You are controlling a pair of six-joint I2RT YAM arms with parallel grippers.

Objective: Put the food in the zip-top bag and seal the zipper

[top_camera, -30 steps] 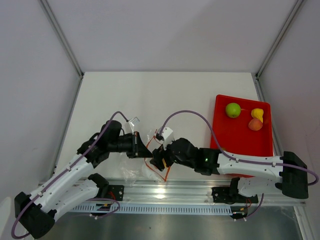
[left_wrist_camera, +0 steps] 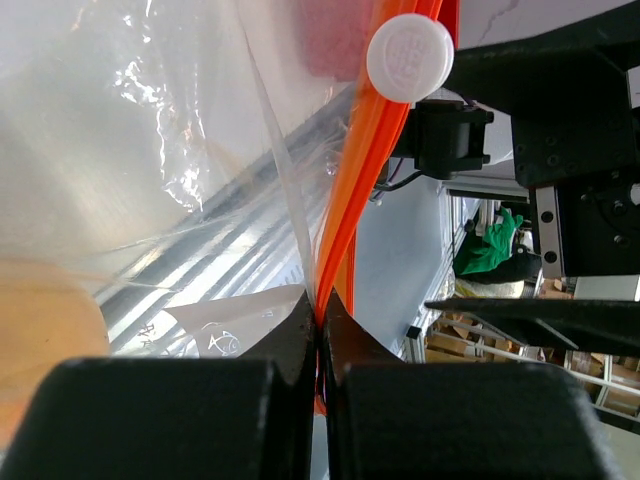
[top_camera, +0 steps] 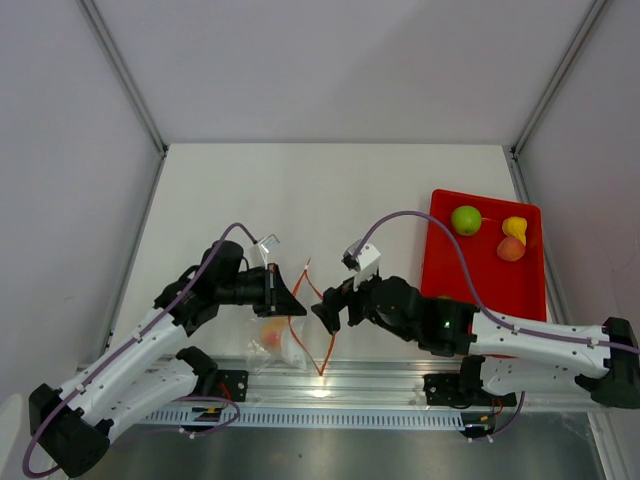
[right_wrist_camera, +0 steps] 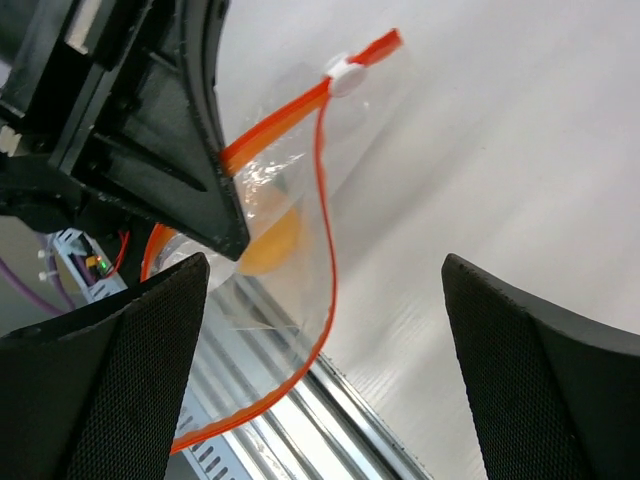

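Observation:
A clear zip top bag (top_camera: 262,352) with an orange-edged mouth lies near the table's front, its mouth spread apart. Inside it shows an orange-yellow food item, also visible as a rounded shape (left_wrist_camera: 45,335) in the left wrist view; something pinkish (left_wrist_camera: 330,35) shows through the plastic there. A white slider (left_wrist_camera: 410,58) sits on the orange zipper strip (left_wrist_camera: 352,190). My left gripper is shut on that strip at the mouth's edge. Just right of the mouth, my right gripper stands open, nothing held between its wide-apart fingers.
At the right stands a red tray (top_camera: 480,285) holding a green apple (top_camera: 466,220), a yellow item (top_camera: 515,227) and a peach-like fruit (top_camera: 511,249). My right forearm crosses its front part. The table's back and middle are clear.
The orange-yellow item, earlier at my right gripper, now lies in the bag. My right gripper has shifted rightward from the mouth. The left arm has kept its place.

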